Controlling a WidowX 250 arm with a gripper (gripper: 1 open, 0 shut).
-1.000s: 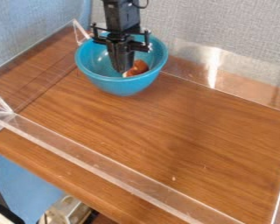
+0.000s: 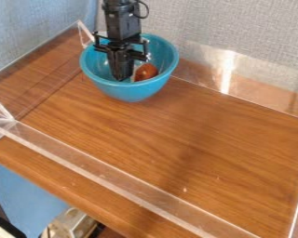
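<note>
A teal bowl (image 2: 152,85) sits toward the back left of the wooden board. My black gripper (image 2: 120,72) reaches down into it from above, on the left part of its inside. It looks shut, with nothing visible between its fingers. Just right of the fingertips an orange-red round object (image 2: 145,72) lies in the bowl, partly hidden by the gripper.
The wooden surface (image 2: 201,158) is clear in the middle, front and right, edged by clear plastic walls. Textured grey walls stand behind and at the left. Below the front left edge are a blue floor and some clutter.
Over the last second my gripper has shifted slightly to the left inside the bowl, showing more of the orange-red object. The bowl has stayed in about the same place.
</note>
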